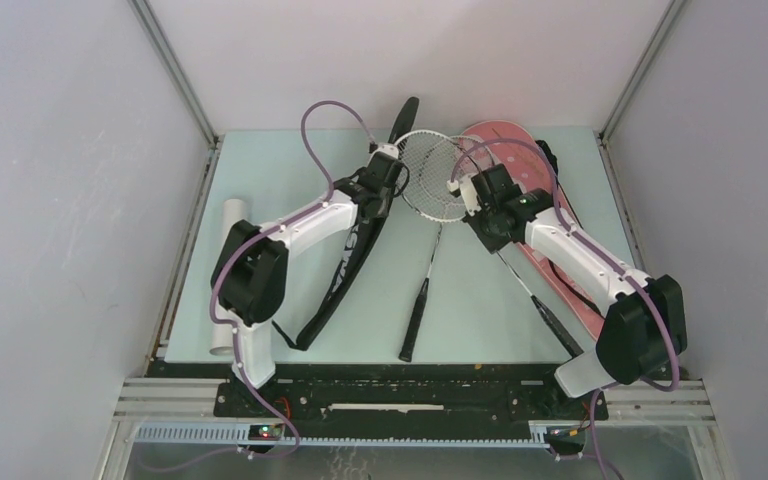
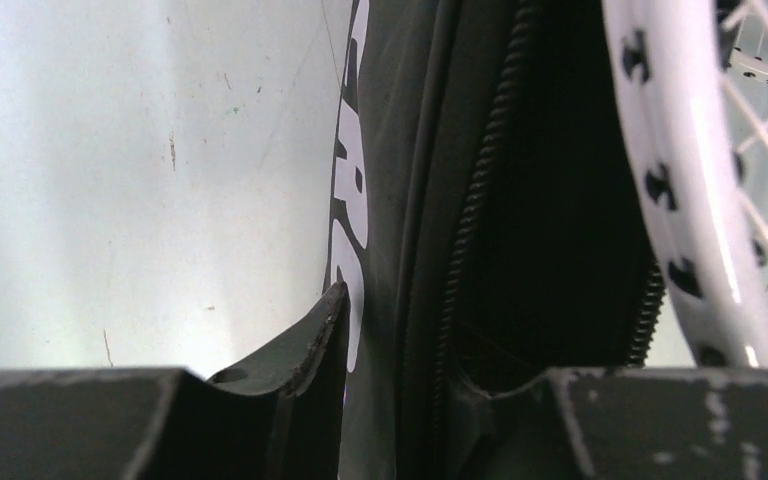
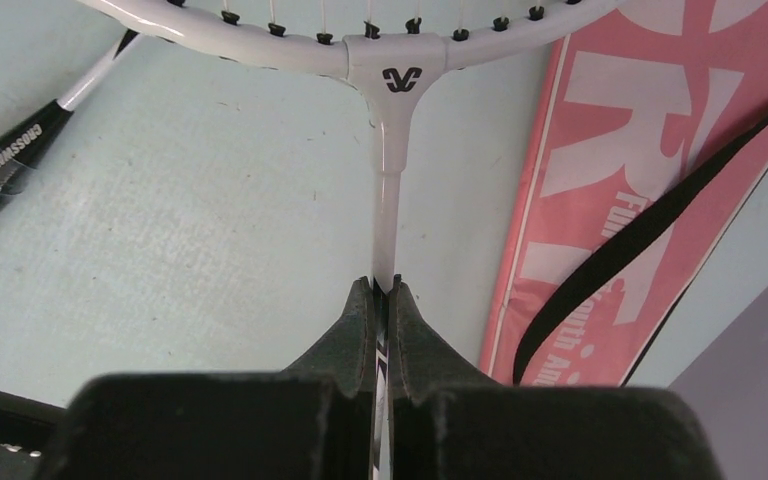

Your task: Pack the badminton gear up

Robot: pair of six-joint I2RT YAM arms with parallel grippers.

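A black racket bag (image 1: 345, 275) with white lettering runs along the left-middle of the table, its upper end raised. My left gripper stands part open at its zipped edge (image 2: 450, 250), a finger on either side of that edge. The bag's dark mouth (image 2: 570, 200) gapes beside it. Over the right side of the mouth hangs the white rim (image 2: 695, 190) of a racket. That racket's white shaft (image 3: 386, 225) is pinched in my right gripper, which is shut; its black handle (image 1: 557, 328) extends toward the front right.
A second racket lies in the middle, its dark handle (image 1: 414, 325) near the front edge. At right lies a pink bag (image 1: 592, 318) with a black strap. A white tube (image 1: 234, 212) lies at far left.
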